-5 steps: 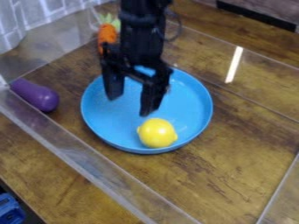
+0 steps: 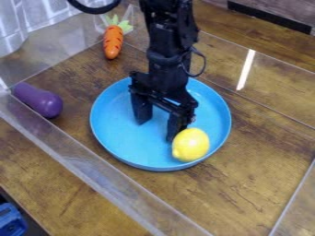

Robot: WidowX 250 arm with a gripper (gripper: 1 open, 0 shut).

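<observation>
A black robot gripper [image 2: 164,112] hangs from the top centre down into a blue round plate [image 2: 123,134], its dark fingers spread open over the plate. A yellow lemon-like object [image 2: 190,145] lies on the plate's right front part, just below and beside the right finger. Nothing clearly sits between the fingers.
An orange carrot [image 2: 112,41] lies at the upper left and a purple eggplant [image 2: 40,100] left of the plate. A blue object [image 2: 7,221] is at the bottom left corner. The wooden surface is free right of and below the plate.
The gripper has moved down into the plate. The yellow object has shifted right from the plate's front middle over the last second; the arm has shifted slightly.
</observation>
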